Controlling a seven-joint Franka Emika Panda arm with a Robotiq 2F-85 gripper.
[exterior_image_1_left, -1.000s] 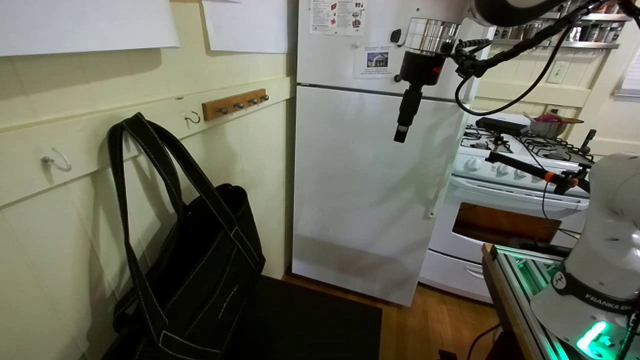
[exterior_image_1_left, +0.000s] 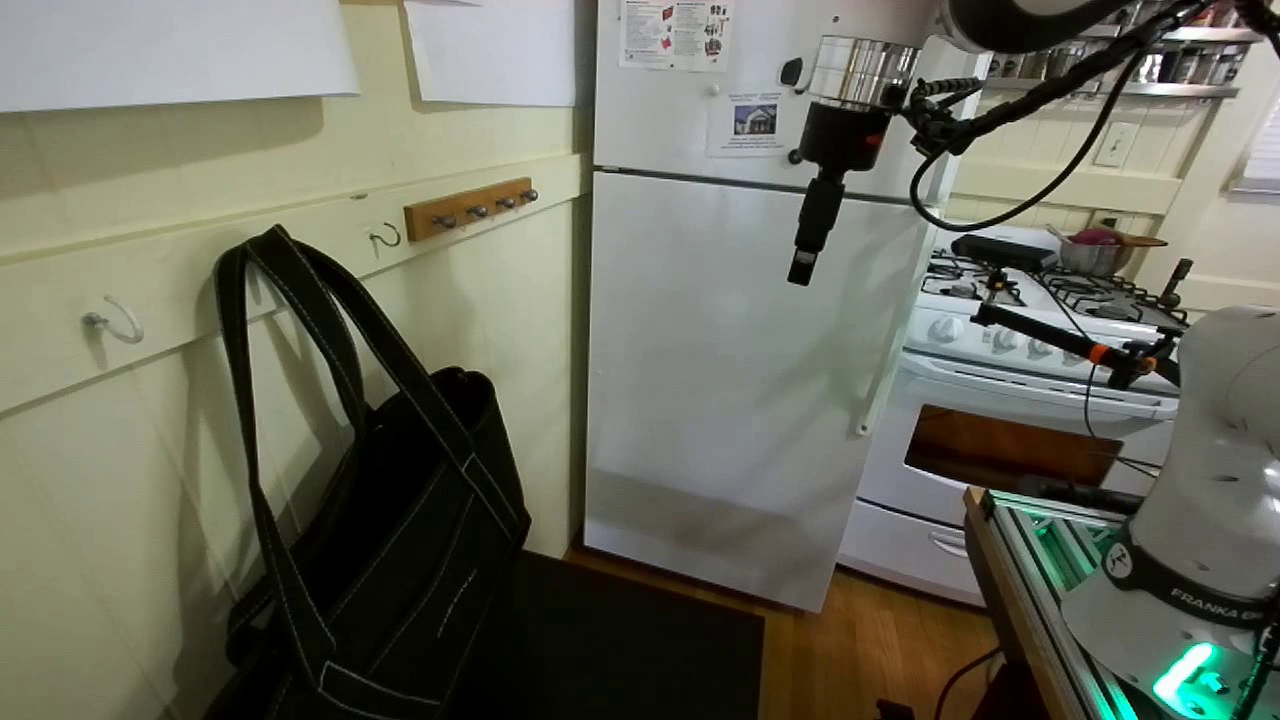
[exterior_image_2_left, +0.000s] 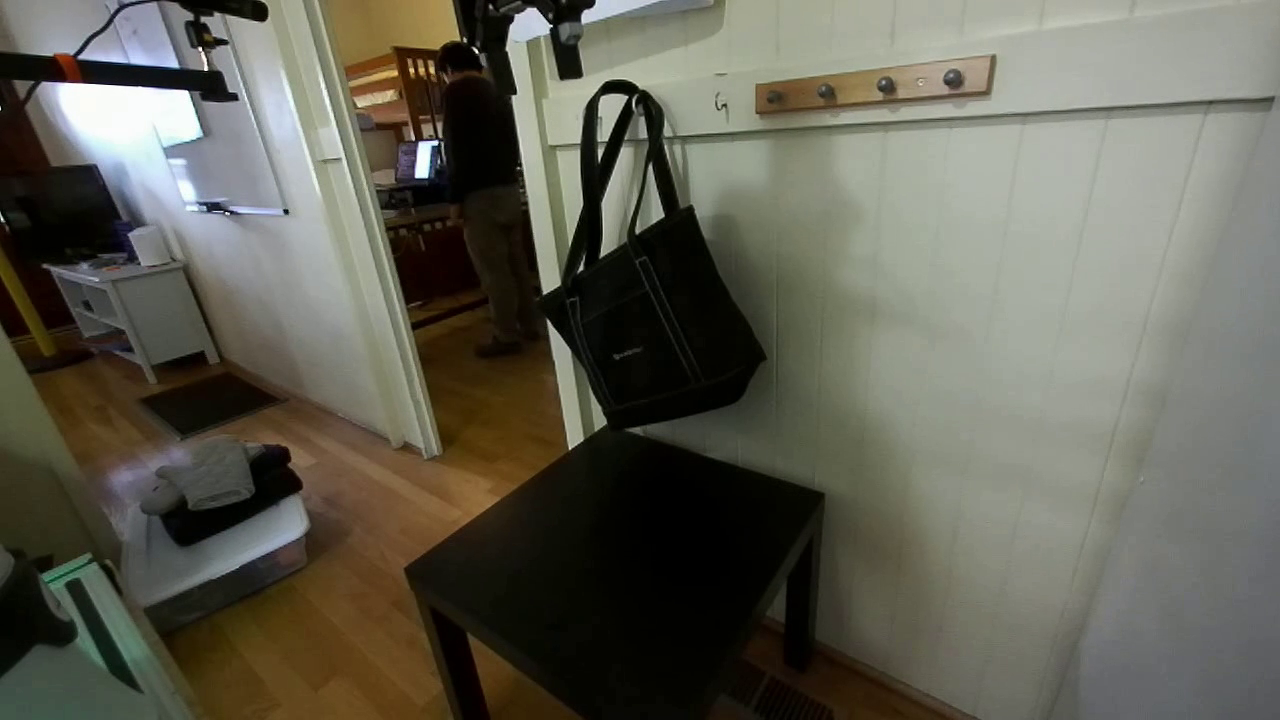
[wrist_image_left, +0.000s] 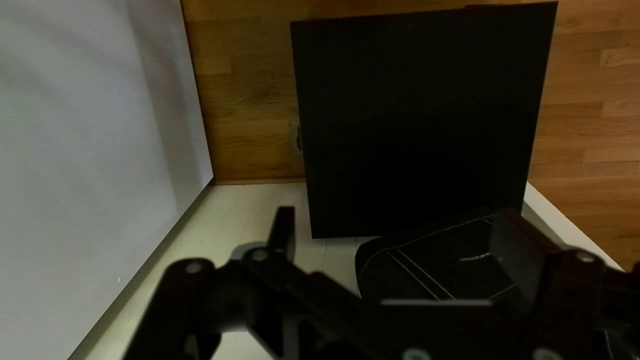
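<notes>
A black tote bag (exterior_image_1_left: 396, 564) with white stitching hangs by its straps on the wall. In the second exterior view the bag (exterior_image_2_left: 660, 324) tilts to one side above a black table. Whatever holds its straps is hidden behind them. My gripper (exterior_image_1_left: 803, 266) points down in front of the fridge, well apart from the bag, in the first exterior view. From the wrist, the gripper shows its fingers spread wide, with nothing held between them. Part of the bag (wrist_image_left: 432, 264) appears below, beyond the fingers.
The black table (exterior_image_2_left: 600, 540) stands under the bag with a bare top. A white fridge (exterior_image_1_left: 720, 384) stands beside the wall. Along the wall are a wooden peg rack (exterior_image_1_left: 468, 209), an empty hook (exterior_image_1_left: 385, 236) and a white hook (exterior_image_1_left: 116, 322).
</notes>
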